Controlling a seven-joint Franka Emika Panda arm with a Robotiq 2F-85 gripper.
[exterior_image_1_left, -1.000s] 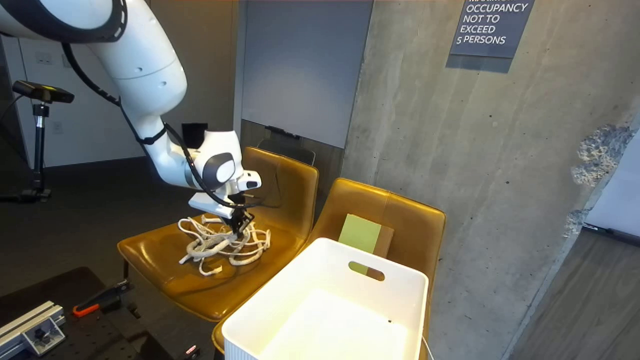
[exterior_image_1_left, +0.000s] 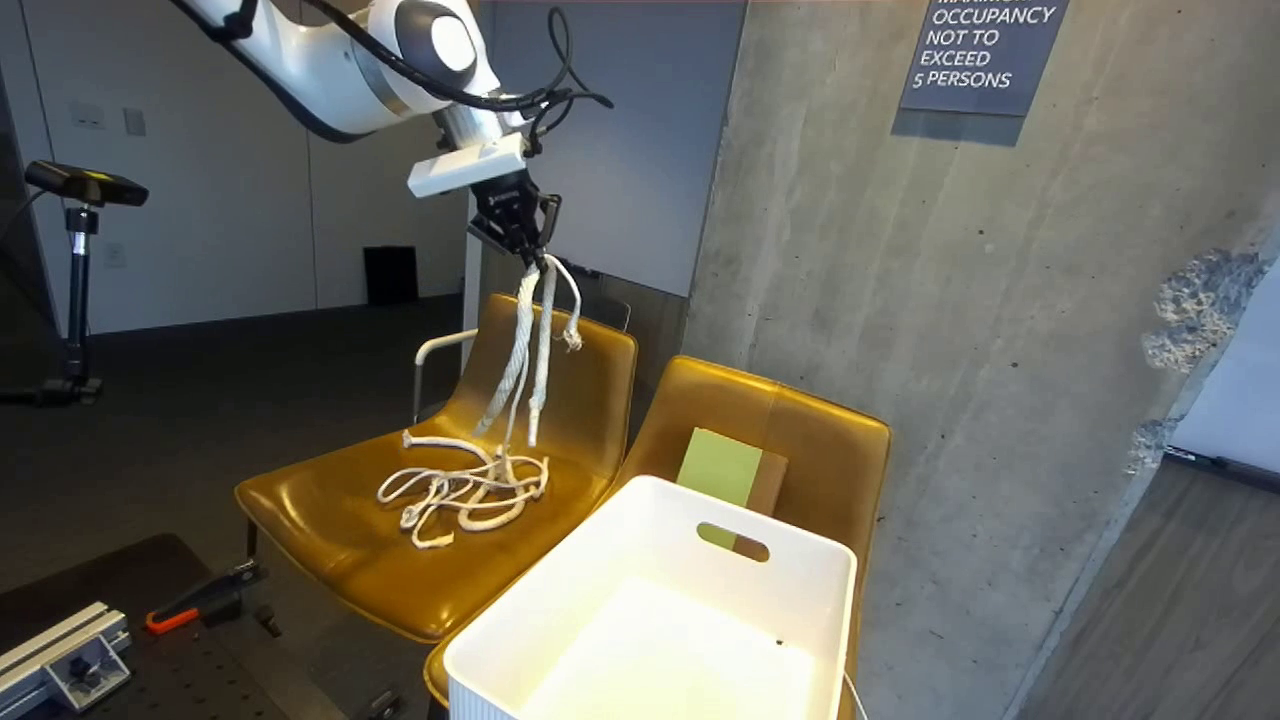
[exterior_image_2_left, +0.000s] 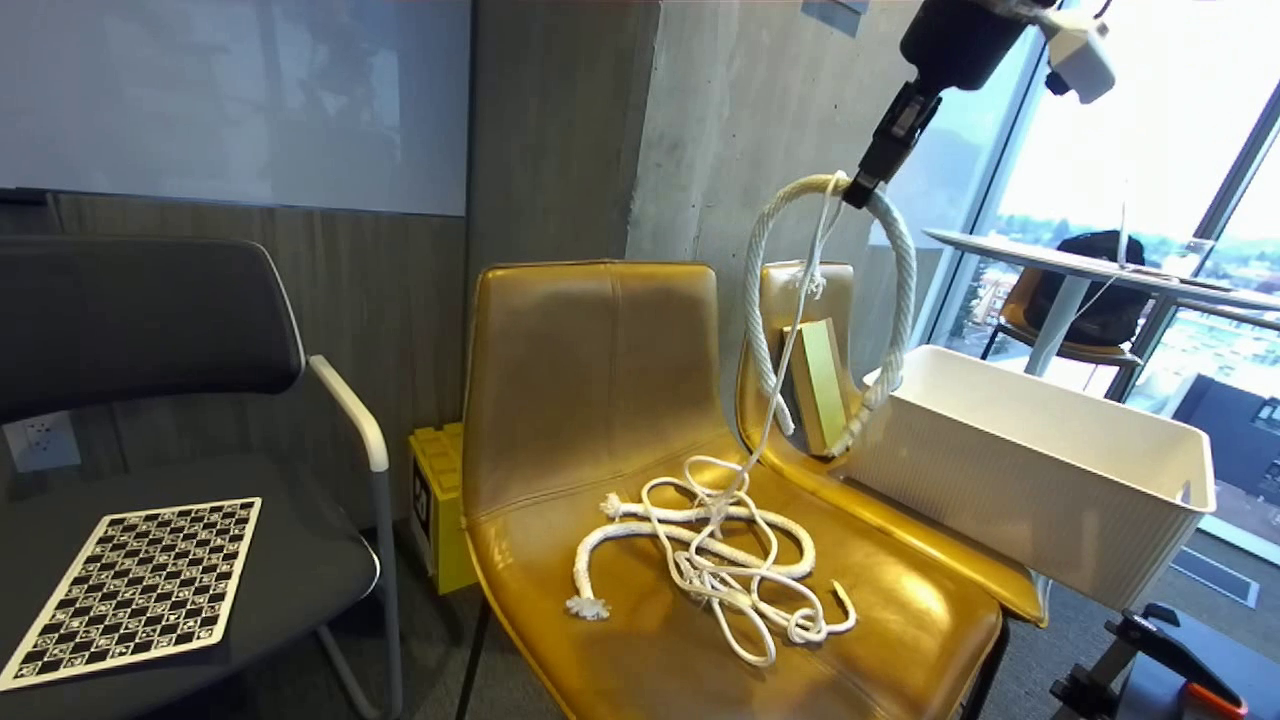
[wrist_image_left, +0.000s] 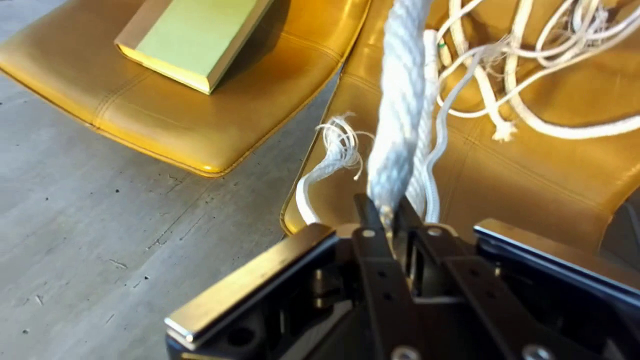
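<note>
High above the left tan chair (exterior_image_1_left: 348, 504), my gripper (exterior_image_1_left: 536, 258) is shut on white rope. A thick twisted rope (exterior_image_2_left: 753, 282) is pinched between the fingertips, with its two ends hanging free on either side. A thinner cord (exterior_image_2_left: 793, 336) is pinched with it and runs down to the pile of tangled rope (exterior_image_2_left: 720, 540) on the seat. In the wrist view the thick rope (wrist_image_left: 402, 90) rises from between the fingers, and a frayed end (wrist_image_left: 340, 144) sticks out to the left.
A white bin (exterior_image_1_left: 648, 576) with an empty floor stands on the right tan chair, in front of a green-and-brown book (exterior_image_1_left: 729, 469) leaning on the backrest. Clamps (exterior_image_1_left: 198, 604) and a metal rail (exterior_image_1_left: 60, 654) lie at lower left. A concrete wall (exterior_image_1_left: 960, 360) rises behind.
My gripper has risen from the pile on the seat to well above the chair, lifting the thick rope and part of a cord. The rest of the pile remains on the seat.
</note>
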